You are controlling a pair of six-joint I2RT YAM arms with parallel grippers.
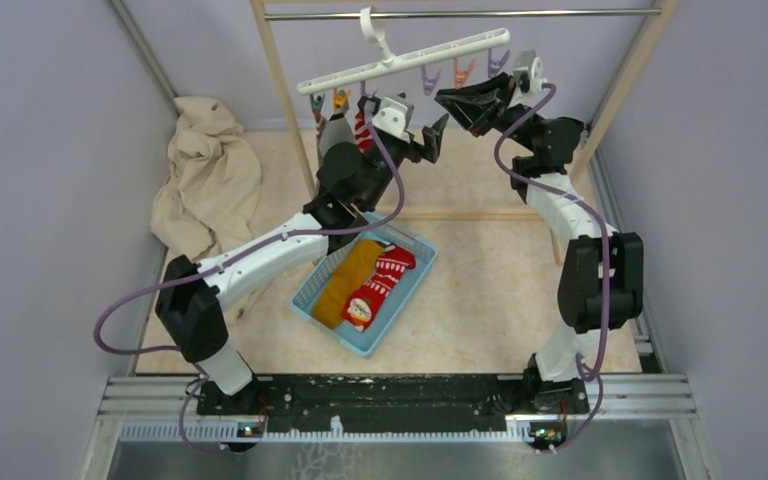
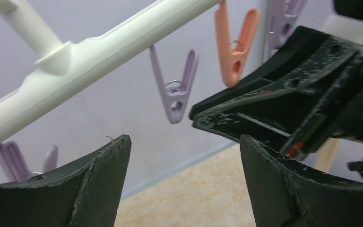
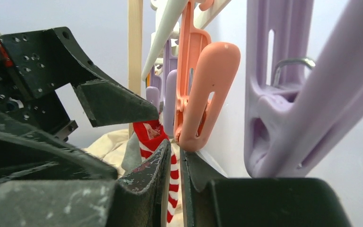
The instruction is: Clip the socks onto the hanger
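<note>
The white hanger [image 1: 430,52] carries coloured clips. My right gripper is shut at the bottom of an orange clip [image 3: 203,94], a purple clip [image 3: 283,94] beside it. My left gripper stands open, facing the hanger and the right gripper, with nothing between its fingers. A red striped sock [image 3: 149,137] and a grey sock [image 3: 132,156] hang further along the hanger, partly hidden by the left arm in the top view. A red patterned sock [image 1: 378,285] and a mustard sock [image 1: 345,280] lie in the basket.
The blue basket [image 1: 305,298] stands on the table below. A beige cloth [image 1: 200,180] lies at the left. The wooden frame [image 1: 625,70] and metal rail [image 1: 560,12] surround the hanger. The table's right part is clear.
</note>
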